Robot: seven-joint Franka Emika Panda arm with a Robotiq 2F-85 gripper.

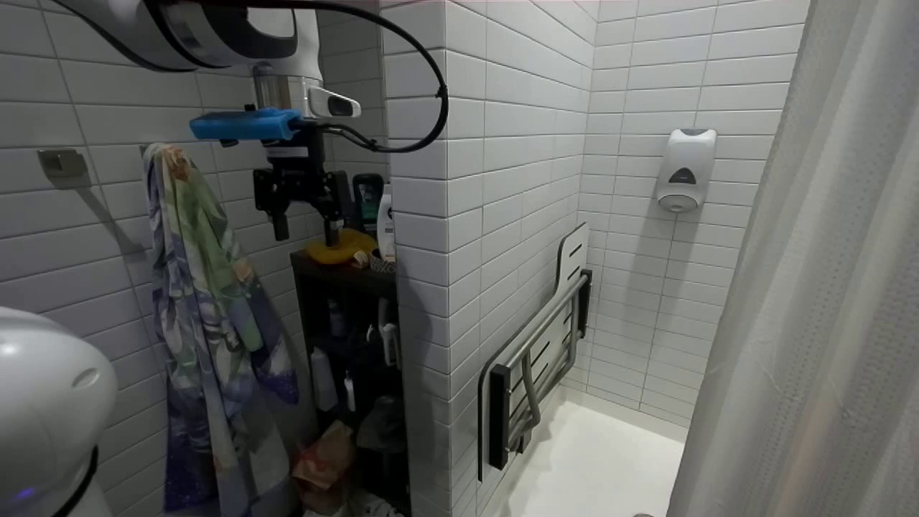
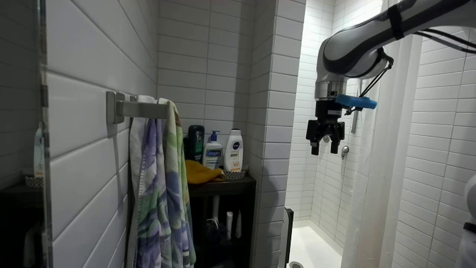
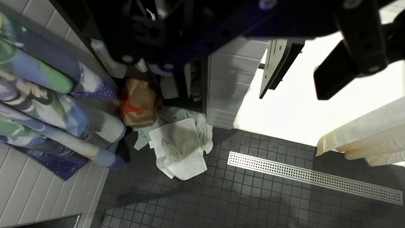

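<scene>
My gripper (image 2: 324,152) hangs in mid-air, pointing down, its two dark fingers wide apart and nothing between them. Exterior view 1 also shows the gripper (image 1: 305,237) open, in line with the dark shelf unit's top. In the wrist view a black finger (image 3: 336,74) stands out against the white shower floor. A patterned towel (image 2: 154,187) in purple, green and blue hangs from a wall bar (image 2: 142,109). On the shelf top lies a mustard-yellow cloth (image 2: 200,172). Behind it stand a dark green bottle (image 2: 195,143), a blue-pump bottle (image 2: 213,154) and a white bottle (image 2: 234,152).
A tiled wall edge (image 1: 426,258) separates the shelf from the shower. A folded seat (image 1: 543,353) and a soap dispenser (image 1: 686,169) are on the shower walls. The curtain (image 1: 775,327) hangs at right. White cloth (image 3: 180,148) and a paper bag (image 3: 138,102) lie low by the shelf.
</scene>
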